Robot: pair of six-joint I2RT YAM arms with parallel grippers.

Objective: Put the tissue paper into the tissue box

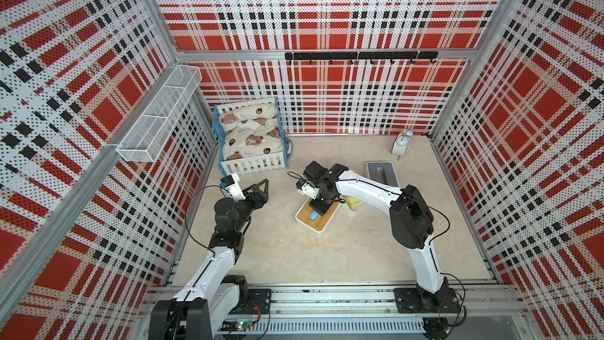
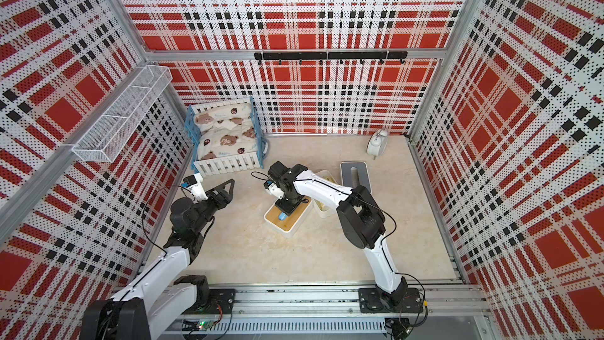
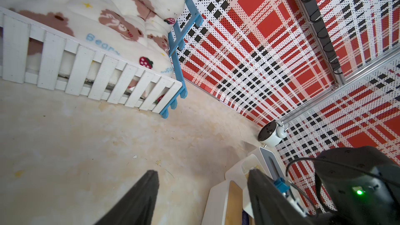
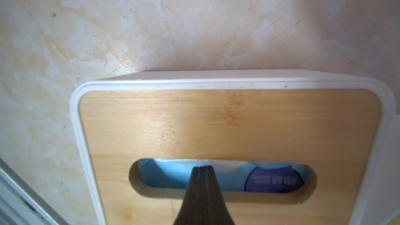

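A white box with a wooden lid [image 4: 166, 120] fills much of the right wrist view. Through the lid's long slot shows blue tissue packaging [image 4: 166, 175] with a dark purple label. My right gripper is shut over the slot, its fingers pressed together with no tissue between them. In the top left view, the arm partly covers the same lidded box [image 1: 306, 220]. On the left side, my left gripper stands open and empty, well away from the box.
A white box with yellow contents [image 1: 352, 204] stands beside the lidded one, partly under the right arm. Behind are a grey-topped box [image 1: 390, 171] and a white clock [image 1: 402, 143]. A toy bed [image 1: 254, 163] is at the back left. The front table is clear.
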